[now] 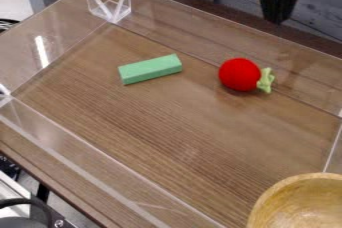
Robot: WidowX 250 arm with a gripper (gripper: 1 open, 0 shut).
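A red round object [239,74] with a small pale green piece [266,80] at its right lies on the wooden table [174,152]. Left of it lies a green block [150,69]. The black gripper [278,12] is high at the top edge, behind and above the red object, mostly cut off by the frame; whether it is open or shut is unclear.
A wooden bowl [301,207] sits at the bottom right corner. A clear plastic piece [110,4] stands at the back left. The middle and front of the table are free.
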